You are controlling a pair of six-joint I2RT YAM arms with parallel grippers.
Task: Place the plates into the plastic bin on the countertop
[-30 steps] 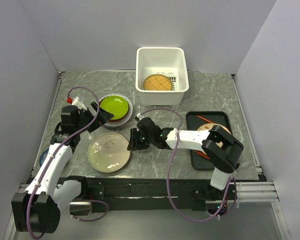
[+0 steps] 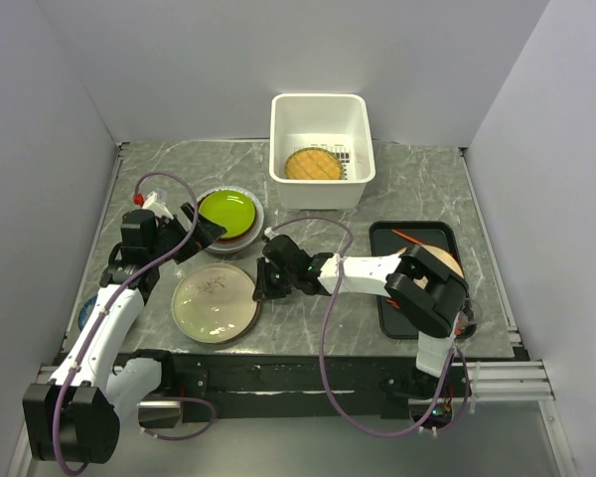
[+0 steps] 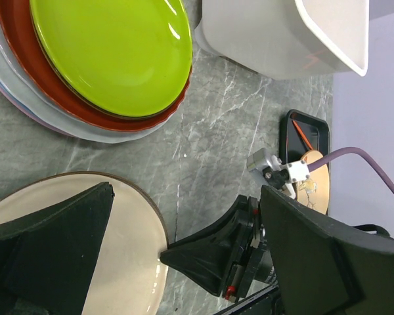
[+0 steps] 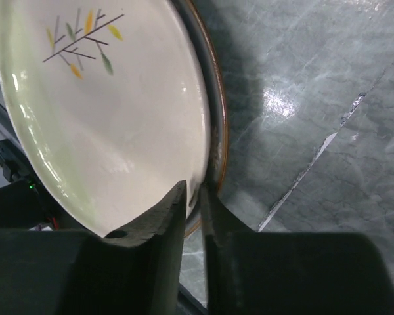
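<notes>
A cream plate with a twig pattern rests on a darker brown-rimmed plate near the counter's front. At its right rim my right gripper points down, with its narrowly parted fingers astride the upper plate's edge; whether they grip it is unclear. A lime green plate tops a red-brown plate and pale plates behind. Over this stack's left side, my left gripper is open and empty. The white plastic bin stands at the back, holding a yellow-brown round plate.
A black tray with a round wooden-looking piece and orange sticks lies to the right, partly under my right arm. Something blue shows beside my left arm. Bare counter lies right of the bin.
My right arm has shifted slightly left and lower at the front plate's rim. The upper cream plate has moved a touch left. The left arm and bin look the same.
</notes>
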